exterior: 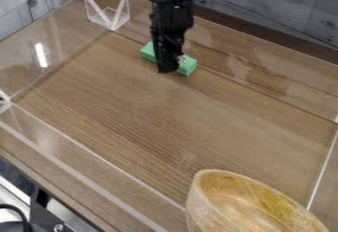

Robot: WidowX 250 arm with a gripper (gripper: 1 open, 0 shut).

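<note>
The black robot arm reaches down from the top middle, its gripper (pixel 168 54) low over a green object (pixel 184 66) on the wooden table (pixel 145 127). The green object shows on both sides of the dark fingers, which partly hide it. I cannot tell whether the fingers are open or closed on it.
A clear plastic piece (pixel 109 9) stands at the upper left. A large yellow bowl-like container (pixel 244 211) sits at the bottom right. Dark cables lie off the table's lower left edge. The middle and right of the tabletop are otherwise clear.
</note>
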